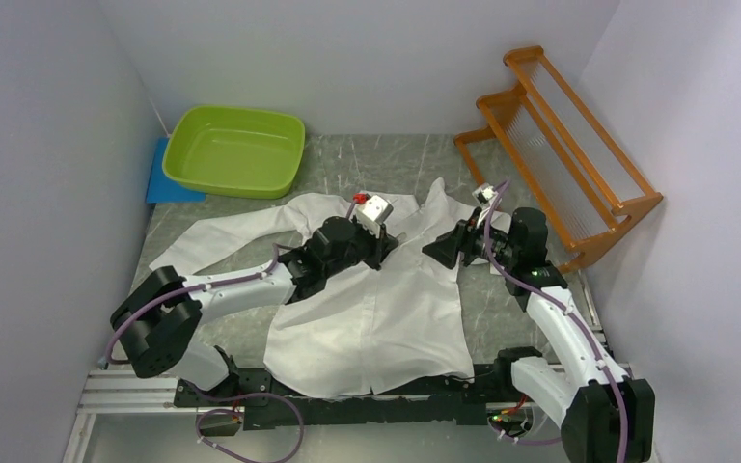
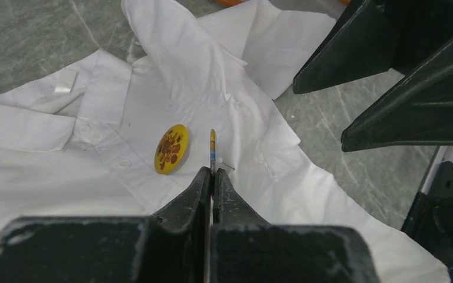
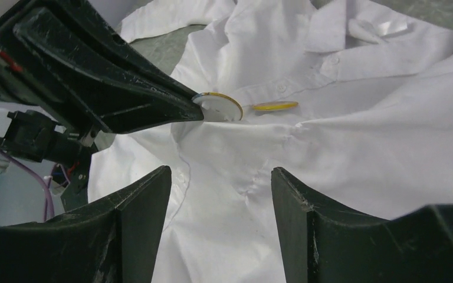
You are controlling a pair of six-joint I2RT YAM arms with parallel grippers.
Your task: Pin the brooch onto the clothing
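In the left wrist view my left gripper is shut on a thin round brooch, seen edge-on. The right wrist view shows that held brooch's pale back and gold rim (image 3: 221,105), above the white shirt (image 1: 367,318). A second brooch, yellow with a brown pattern (image 2: 171,149), lies on the shirt beside the button strip. A small thin pin (image 2: 229,167) shows just right of the held brooch. My right gripper stands open over a raised fold of cloth, nothing between its fingers. Whether the held brooch touches the cloth I cannot tell.
A green basin (image 1: 234,149) stands at the back left on a blue board (image 1: 176,183). A wooden rack (image 1: 579,154) leans at the back right. Bare grey table shows around the shirt. The two grippers are close together.
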